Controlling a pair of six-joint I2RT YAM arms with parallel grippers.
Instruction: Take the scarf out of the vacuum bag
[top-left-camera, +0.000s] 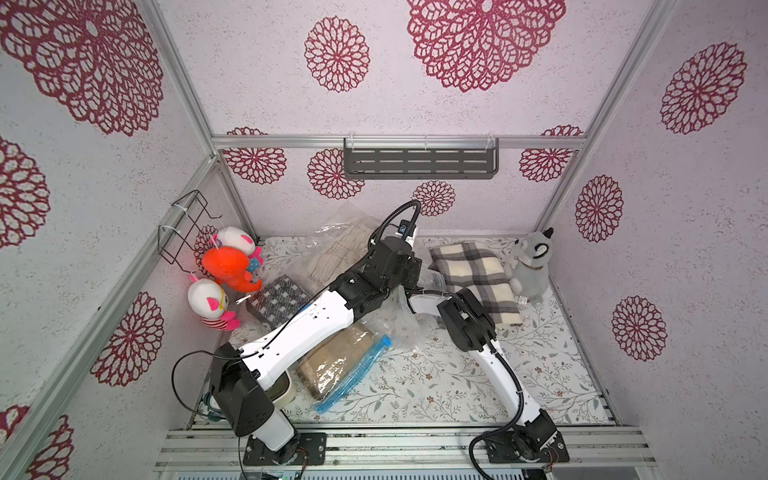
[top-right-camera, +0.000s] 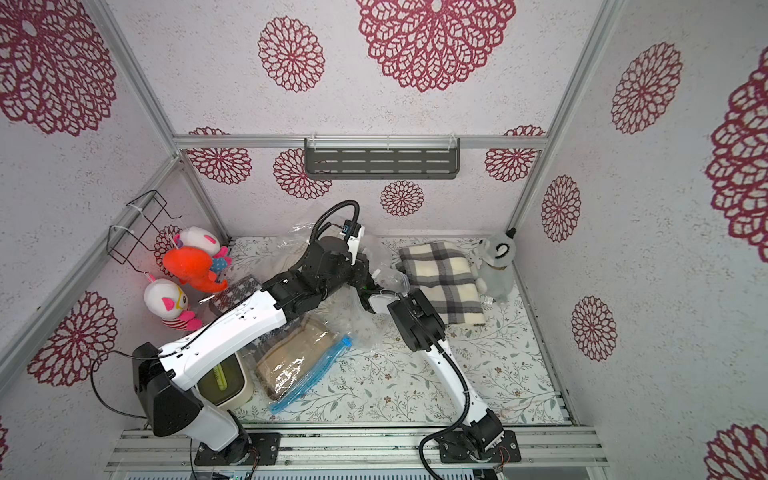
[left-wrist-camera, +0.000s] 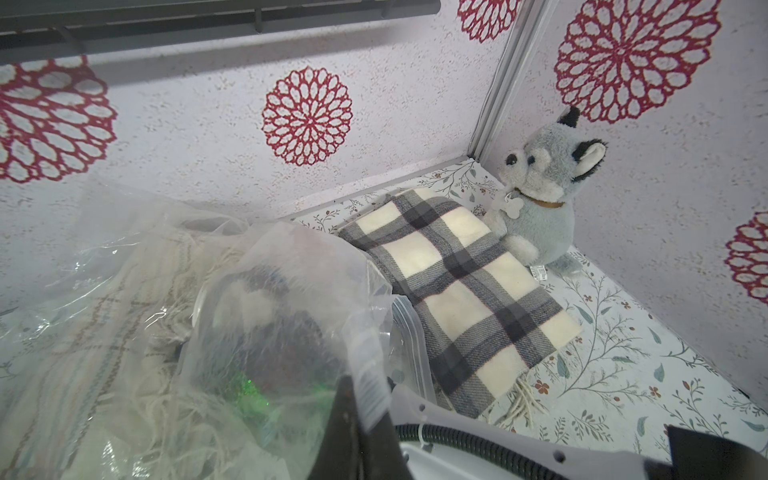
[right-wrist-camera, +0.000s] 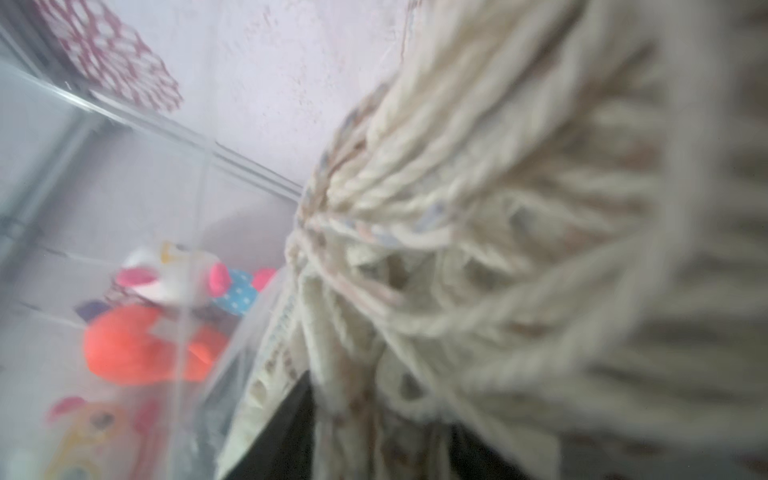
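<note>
The clear vacuum bag (left-wrist-camera: 120, 264) lies at the back centre, with the cream scarf (left-wrist-camera: 136, 312) showing through it. In the left wrist view my left gripper is shut, with bag plastic at its fingertips. In the right wrist view the scarf's cream fringe (right-wrist-camera: 512, 200) fills much of the frame, with my right gripper's fingers around its strands at the bottom, blurred and part open. In both top views the left arm hides much of the bag, and the two grippers meet at the centre.
A checked cloth (top-left-camera: 472, 280) and a grey plush dog (top-left-camera: 530, 264) are at the right. Soft toys (top-left-camera: 232, 268) stand at the left. A bag with brown fabric and a blue seal (top-left-camera: 336, 360) lies in front. Free table shows at front right.
</note>
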